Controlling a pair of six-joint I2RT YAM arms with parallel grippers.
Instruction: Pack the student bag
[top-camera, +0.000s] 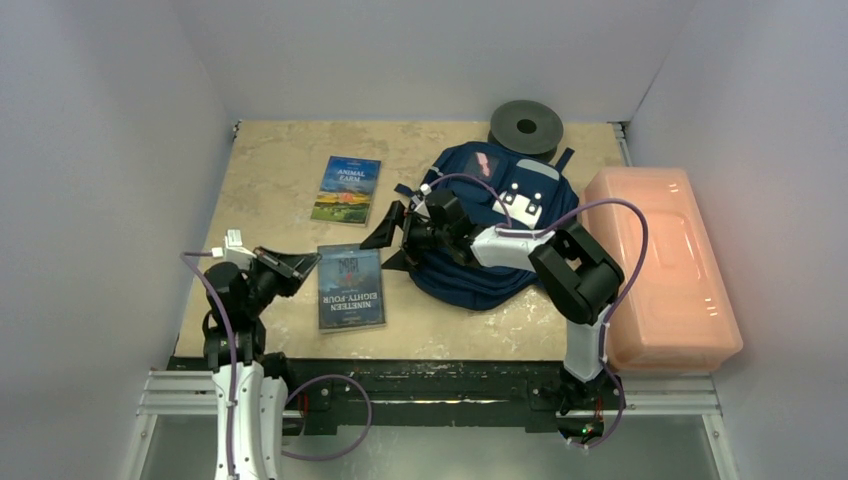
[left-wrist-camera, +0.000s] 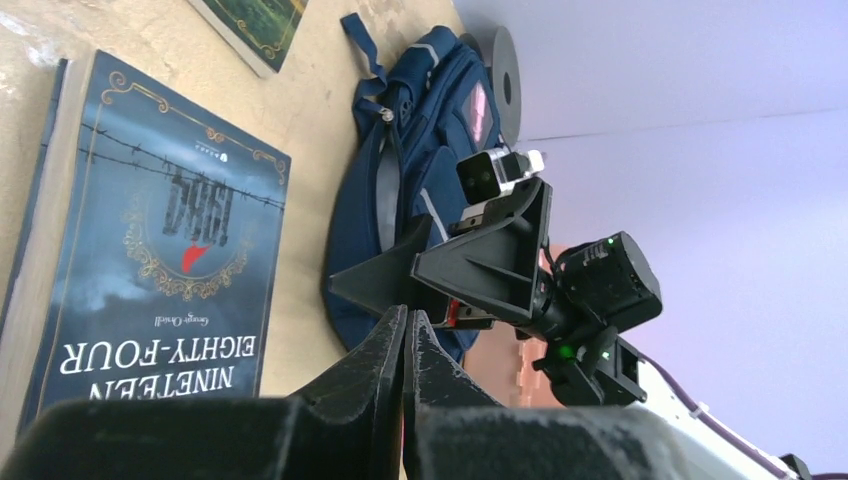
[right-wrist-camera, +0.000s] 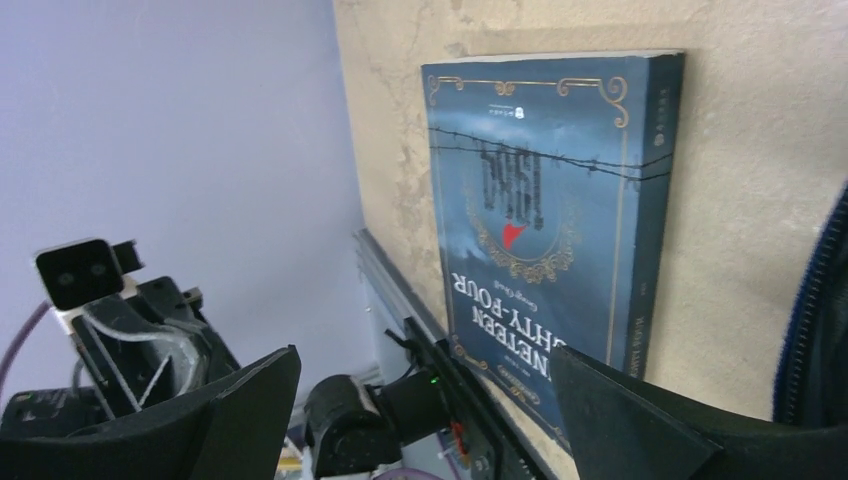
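The dark blue Nineteen Eighty-Four book (top-camera: 351, 290) lies flat on the table, cover up and title upside down in the top view. My left gripper (top-camera: 318, 258) is by its left edge near the upper corner. In the left wrist view the left fingertips (left-wrist-camera: 397, 325) nearly meet, with a narrow gap between them. My right gripper (top-camera: 376, 255), open and empty, has its fingers at the book's upper right, near the spine (right-wrist-camera: 648, 230). The Animal Farm book (top-camera: 346, 190) lies farther back. Partly covered by my right arm, the navy backpack (top-camera: 470, 290) lies at right centre.
A pinkish-orange bin (top-camera: 660, 260) stands at the far right. Behind the backpack is a round dark grey object (top-camera: 526, 127). Bare tabletop (top-camera: 450, 335) shows along the front, and grey walls enclose the table.
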